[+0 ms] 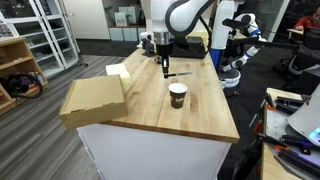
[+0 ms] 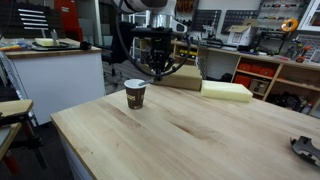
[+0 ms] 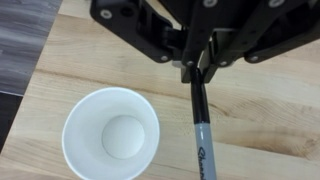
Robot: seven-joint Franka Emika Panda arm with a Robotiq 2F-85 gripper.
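My gripper (image 1: 167, 74) is shut on a marker (image 3: 204, 135) with a black cap end and grey barrel bearing dark lettering. In the wrist view, the black end sits between the fingertips and the barrel runs toward the bottom edge. From outside, the marker (image 1: 180, 74) shows as a thin, nearly level stick above the wooden table. A paper cup (image 1: 178, 97), dark with a white rim, stands upright on the table, nearer that camera than the gripper. Looking down, the white inside of the cup (image 3: 112, 140) appears empty, beside the marker.
A cardboard box (image 1: 93, 101) stands on the table's left corner, with a pale yellow block (image 1: 119, 74) behind it. Bare wooden tabletop (image 2: 200, 130) stretches around the cup. A dark metal part (image 2: 306, 149) lies toward the right edge.
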